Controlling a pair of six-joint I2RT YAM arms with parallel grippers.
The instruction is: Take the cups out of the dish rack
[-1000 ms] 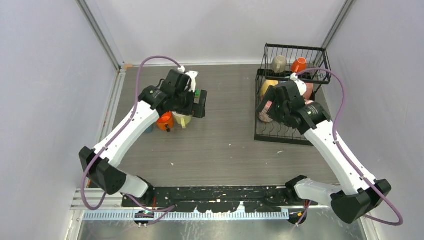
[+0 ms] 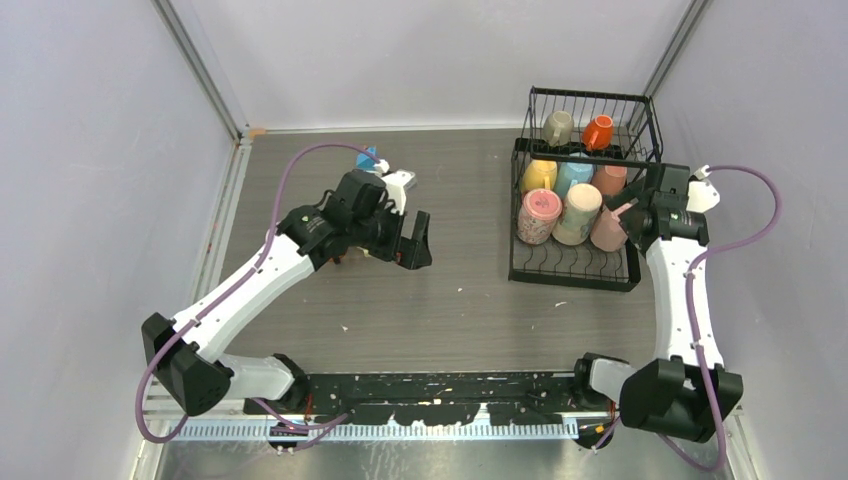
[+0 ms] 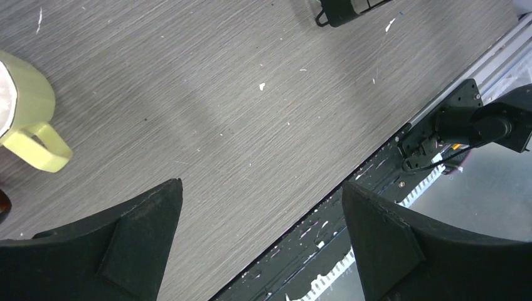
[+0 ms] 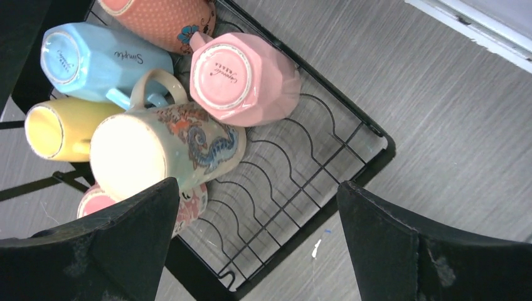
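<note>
A black dish rack on the right holds several upturned or lying cups: pink floral, cream dragon mug, pink hexagonal, blue, yellow, terracotta; cream and orange cups sit in the top tier. My open right gripper hangs over the rack's right side, holding nothing. My open, empty left gripper is over the table's left half, beside a pale yellow mug; other items there are mostly hidden under the arm.
The middle and front of the table are clear. Walls close in at back and both sides, the right one near the rack.
My right arm has swung rightward across the rack, uncovering the lower cups. My left arm has moved slightly toward the front right, now covering more of the cups on the left.
</note>
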